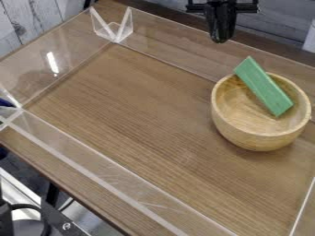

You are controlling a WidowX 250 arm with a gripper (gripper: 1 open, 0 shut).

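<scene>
A black gripper (219, 29) hangs at the top right, above the table's back part, shut with nothing visible between its fingers. Below it and to the right, a light wooden bowl (246, 129) holds a green rectangular block (263, 87), which leans tilted against the bowl's rim. The gripper is apart from both.
The brown wooden table (135, 157) is clear across its middle and left. Clear plastic edging (112, 28) shows at the back left and along the sides. Dark cables or parts (25, 221) lie off the table at the lower left.
</scene>
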